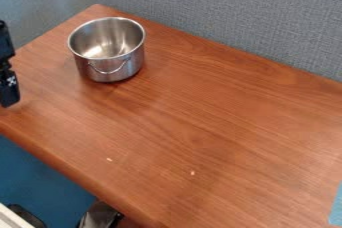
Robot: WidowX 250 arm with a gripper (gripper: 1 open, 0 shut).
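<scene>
A shiny steel pot (107,64) with a thin wire handle stands upright on the wooden table (214,132), toward its back left. My gripper (8,84) is a dark shape at the left edge of the view, to the left of the pot and apart from it. It is mostly out of frame, and its fingers are too cut off to tell how they stand.
The middle and right of the table are clear apart from tiny light specks. A grey fabric partition (227,12) runs along the back. Blue floor (40,182) shows beyond the front left edge, with some equipment at the bottom left.
</scene>
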